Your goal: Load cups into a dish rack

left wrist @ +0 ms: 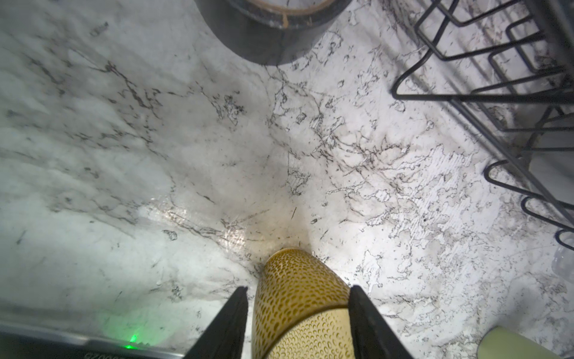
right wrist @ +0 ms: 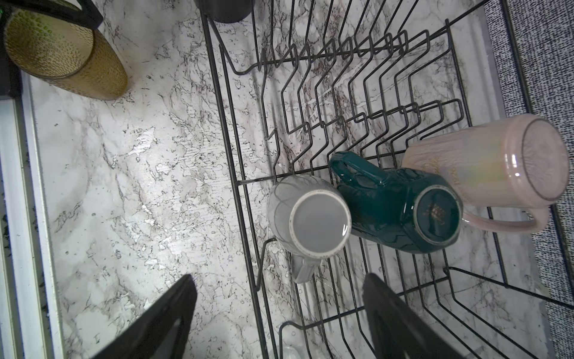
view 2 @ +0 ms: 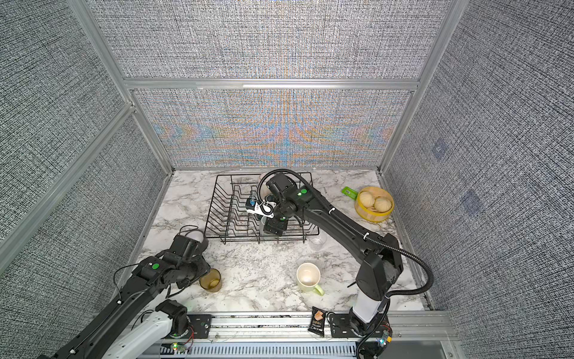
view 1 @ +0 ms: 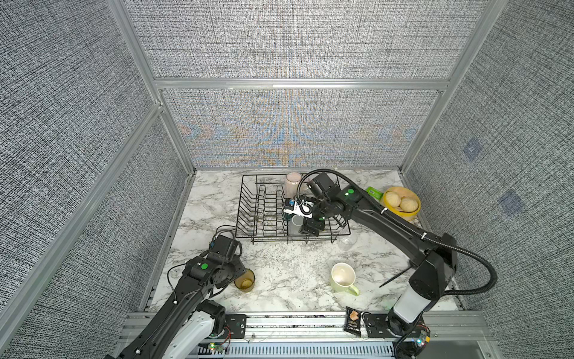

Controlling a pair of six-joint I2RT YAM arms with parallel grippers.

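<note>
An amber textured cup (left wrist: 299, 278) stands on the marble table at the front left. My left gripper is open, with one finger on each side of this cup's rim. In the black wire rack (right wrist: 240, 182) lie a grey mug (right wrist: 320, 221), a teal mug (right wrist: 394, 209) and a pale pink cup (right wrist: 478, 158), bases showing. Over the rack, my right gripper stands open near the grey mug with nothing between its fingers. A pale green mug (view 1: 343, 275) is upright on the table at front right. A dark cup (left wrist: 269, 36) sits left of the rack.
Near the rack's front right corner is a clear glass (view 1: 346, 242), hard to make out. A yellow bowl (view 1: 412, 213) with round items stands at the far right. A black packet (view 1: 352, 321) lies on the front rail. The table's centre is clear.
</note>
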